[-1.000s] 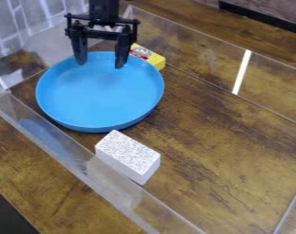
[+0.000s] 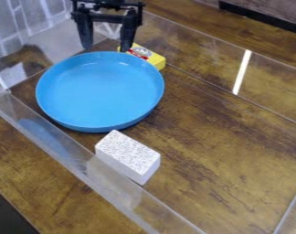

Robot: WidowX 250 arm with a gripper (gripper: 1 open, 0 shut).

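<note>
My black gripper (image 2: 107, 32) hangs at the top, over the back edge of a blue plate, its fingers apart with nothing seen between them. The blue plate (image 2: 100, 90) lies on the left of the wooden table. Behind its right rim is a yellow box (image 2: 148, 56), partly hidden. In front of the plate lies a white speckled block (image 2: 127, 156).
Clear plastic walls run along the left and across the table (image 2: 224, 146). The right half of the table is bare apart from a thin white strip (image 2: 242, 72).
My gripper has moved up and back, away from the plate's middle. The plate, box and block have not moved.
</note>
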